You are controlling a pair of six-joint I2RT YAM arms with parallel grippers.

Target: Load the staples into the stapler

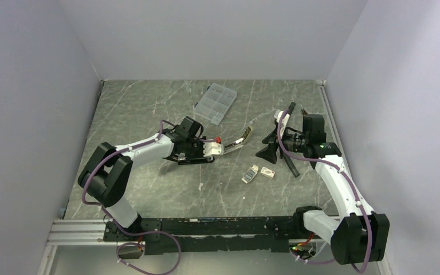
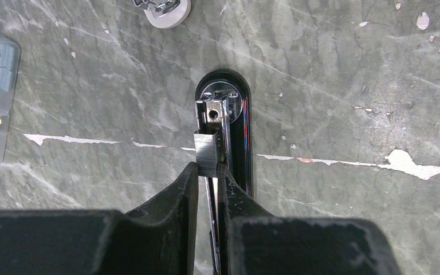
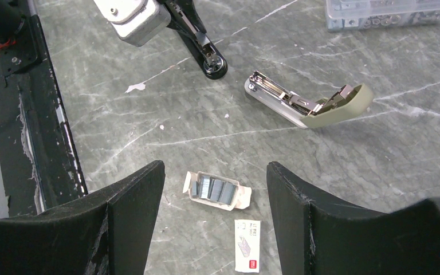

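Note:
A black stapler (image 2: 240, 143) lies with its rounded base end and metal channel in front of my left gripper in the left wrist view. Between the tips of my left gripper is a short grey staple strip (image 2: 206, 150), and both fingertips appear to press its sides. The strip lies over the stapler's channel, a little to its left side; whether it rests inside is hard to see. The stapler's rear is hidden by the fingers. My right gripper hovers wide open above the table, nothing between its fingers. Beyond it rests an opened box of staple strips (image 3: 217, 190).
A closed small white box (image 3: 247, 246) is beside the staple box. An opened olive stapler (image 3: 306, 102) lies near the black stapler's end. At the back stands a clear compartment case (image 1: 215, 103). The table's front middle is mostly clear.

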